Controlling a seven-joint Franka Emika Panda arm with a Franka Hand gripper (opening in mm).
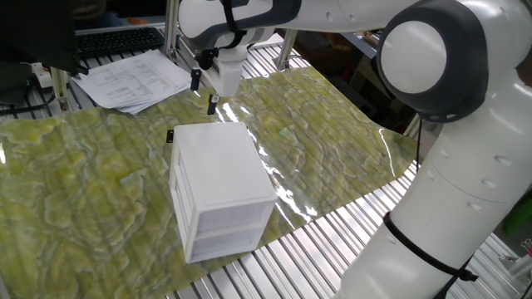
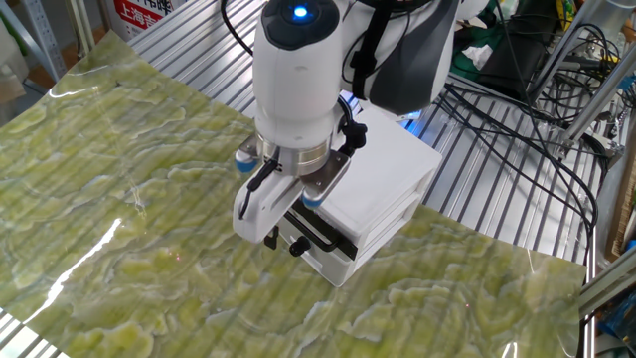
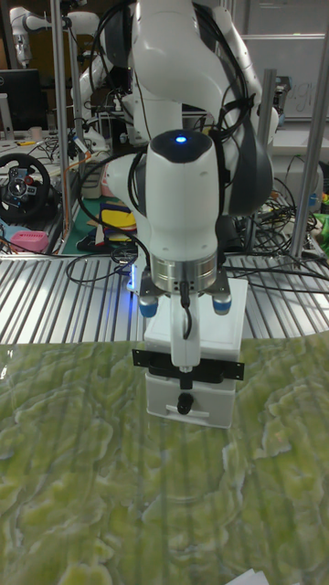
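A white drawer cabinet [image 1: 223, 166] stands upright on the green marbled sheet. Across its front runs a black bar [image 3: 229, 370], with a dark round knob-like piece [image 3: 185, 403] below. My gripper [image 1: 204, 91] is open, its two black fingertips well apart and nothing visible between them. In view 1 it hangs above and beyond the cabinet; views 2 and 3 show the white hand [image 2: 260, 211] over the front side, partly covering the bar. Whether any finger touches the cabinet cannot be told.
Printed papers [image 1: 137, 81] lie at the sheet's far edge, near a black keyboard [image 1: 120, 40]. The green sheet [image 2: 129, 249] is clear on both sides of the cabinet. Cables [image 2: 517, 149] run across the slatted metal table near the arm's base.
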